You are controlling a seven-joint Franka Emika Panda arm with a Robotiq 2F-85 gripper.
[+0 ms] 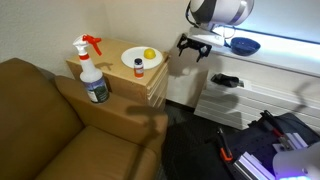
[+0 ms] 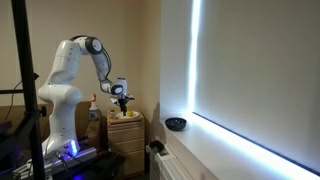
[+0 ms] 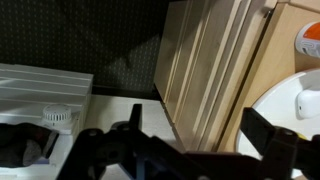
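My gripper [image 1: 192, 50] hangs in the air to the right of the wooden cabinet. Its fingers stand wide apart with nothing between them, and in the wrist view the dark fingertips [image 3: 128, 138] show a clear gap. A white plate [image 1: 130, 57] lies on the cabinet top with a round yellow thing [image 1: 149, 53] on it. Beside the plate stands a small jar [image 1: 139, 68] with a dark lid and a reddish label. On the windowsill behind the gripper is a dark blue bowl [image 1: 245, 46]. The wrist view catches the plate [image 3: 275, 112] only partly, at the right.
A spray bottle [image 1: 91, 75] with a red trigger stands by the cabinet's left side. A dark object [image 1: 228, 80] lies on the white radiator [image 1: 235, 102]. The brown sofa [image 1: 110, 145] fills the lower left. Floor between cabinet and radiator is clear.
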